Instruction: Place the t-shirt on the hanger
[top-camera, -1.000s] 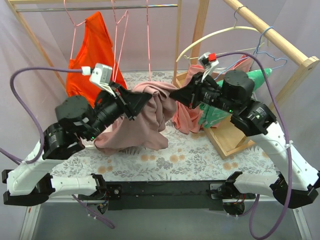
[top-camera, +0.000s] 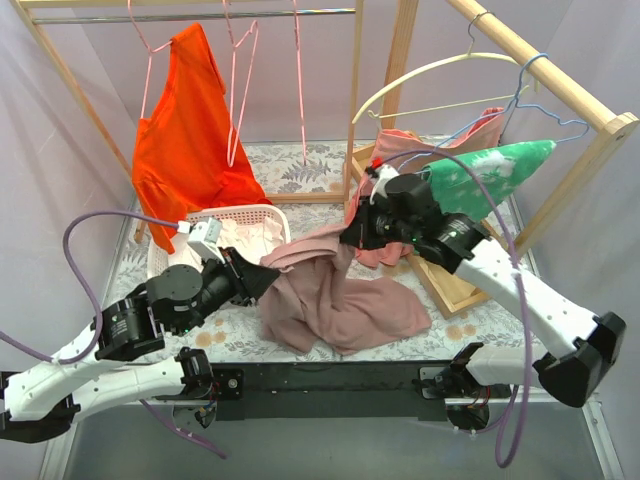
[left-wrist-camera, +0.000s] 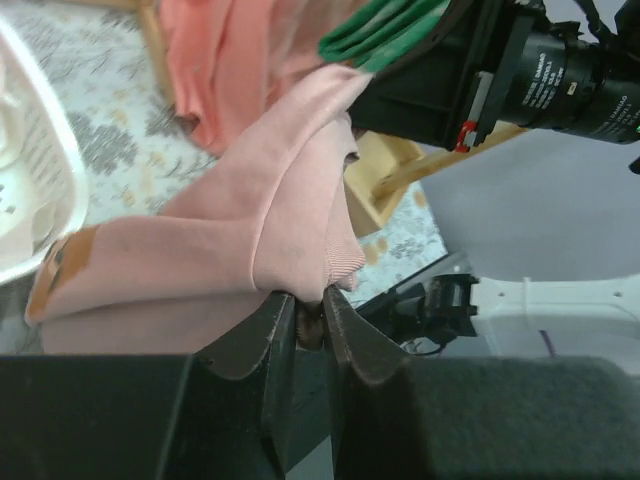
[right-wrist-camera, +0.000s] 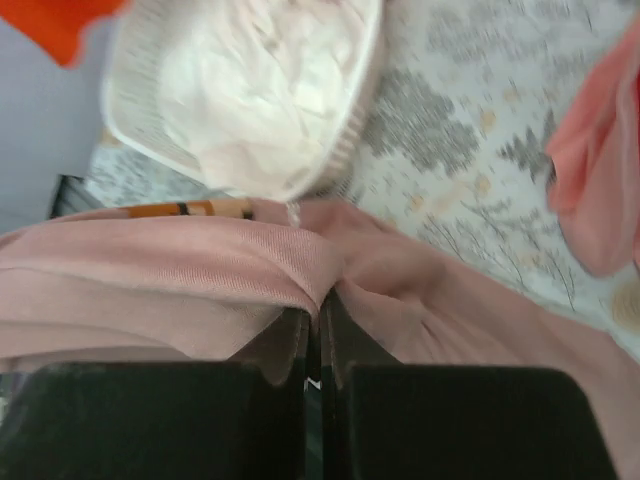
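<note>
A dusty pink shirt (top-camera: 335, 315) is gathered between my two grippers, its lower part spread on the patterned table top in the top view. My left gripper has a strip of the shirt's fabric between its fingertips; how far its fingers are closed is hard to tell. My right gripper is shut on the folded fabric, to the upper right of the left one in the top view. Pink hangers (top-camera: 244, 40) hang on the back left rail, one carrying an orange garment (top-camera: 195, 120).
A white basket (top-camera: 155, 260) with pale cloth sits behind the left gripper. At the right, a wooden rack (top-camera: 570, 85) holds hangers with a green cloth (top-camera: 495, 180) and pink cloth, above a wooden tray (top-camera: 445, 290). A strip of table top at the front left is clear.
Both grippers and the shirt have moved from high up toward the front and downward over the last second. The shirt's lower part now spreads to the right on the table.
</note>
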